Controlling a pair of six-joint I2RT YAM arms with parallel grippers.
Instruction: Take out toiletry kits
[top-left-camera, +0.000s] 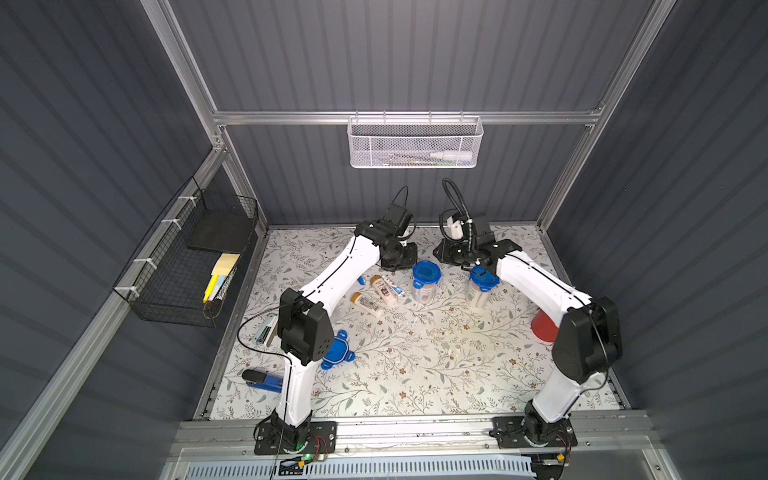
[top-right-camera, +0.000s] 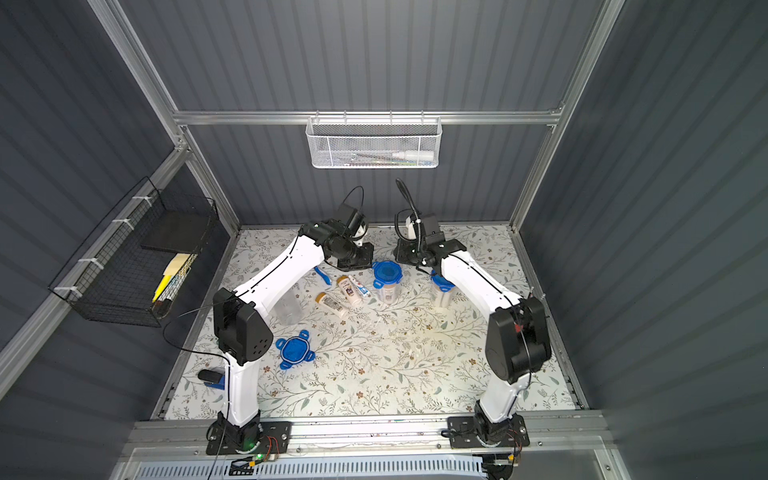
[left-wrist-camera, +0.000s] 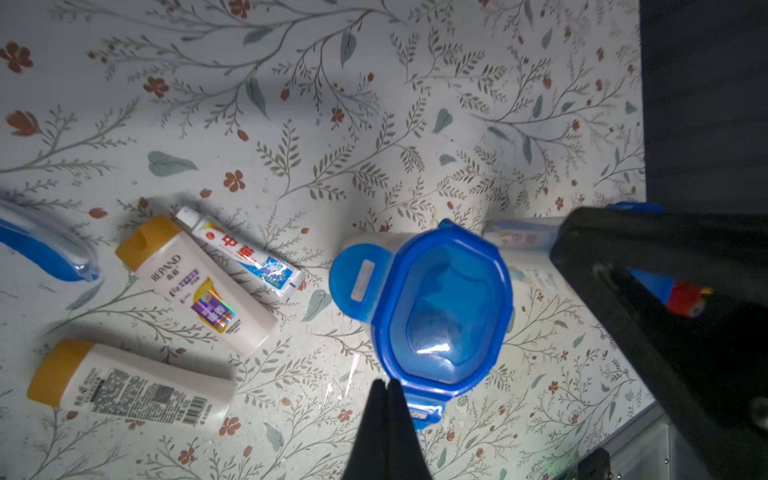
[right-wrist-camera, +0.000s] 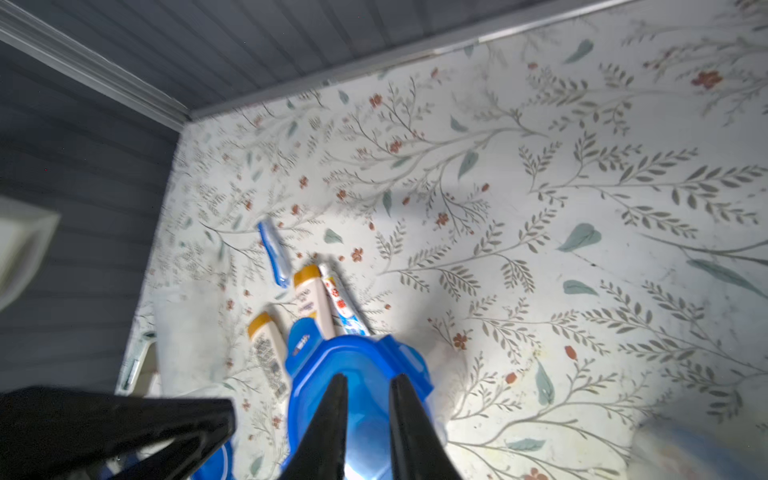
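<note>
A clear canister with a blue clip lid (left-wrist-camera: 444, 312) stands between my grippers at mid-table; a second lidded canister (top-left-camera: 482, 280) is to its right. Left of it lie a toothpaste tube (left-wrist-camera: 244, 252), two lotion bottles (left-wrist-camera: 188, 284) and a blue item (left-wrist-camera: 44, 240). My left gripper is shut, pointing over the canister's near side, with nothing seen between its fingers. My right gripper is over that canister's lid, its fingertips slightly apart and blurred; whether anything is between them is unclear.
A separate blue lid (top-right-camera: 294, 349) lies at the left front. A black wire basket (top-left-camera: 164, 280) hangs on the left wall, a white mesh basket (top-left-camera: 414, 144) on the back wall. A red object (top-left-camera: 544, 326) is at the right. The front middle is clear.
</note>
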